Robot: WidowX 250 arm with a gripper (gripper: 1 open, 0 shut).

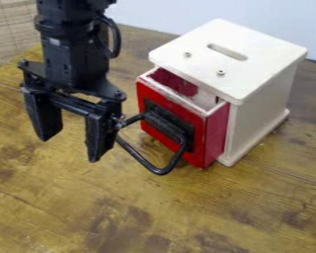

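My gripper (71,128) hangs open at the left, its two black fingers apart with nothing between them, in front of and left of a white wooden box (251,69). The box has a red-fronted drawer standing partly pulled out, with a black panel and a black looped handle (168,163) on it. A red interior shows through the gap above the drawer.
The wooden table (95,208) is clear at the front and left. A woven blind (9,30) is at the back left, with a white wall behind the box.
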